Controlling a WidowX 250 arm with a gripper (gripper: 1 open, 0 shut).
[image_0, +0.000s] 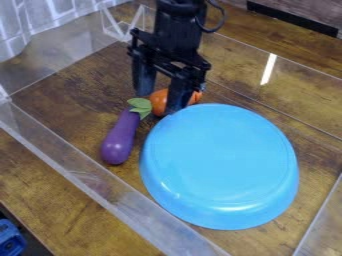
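Observation:
My gripper (166, 80) is lowered at the top middle, its dark fingers apart on either side of an orange carrot (174, 100), which it partly hides. A purple eggplant (120, 140), its top end by the carrot's green leaves, lies left of a large upturned blue dish or lid (218, 165). I cannot tell whether the fingertips touch the carrot.
The wooden surface (54, 160) has clear walls along its left and lower sides. Bare wood lies at the left and upper right. A small blue object (8, 238) sits outside at the lower left corner.

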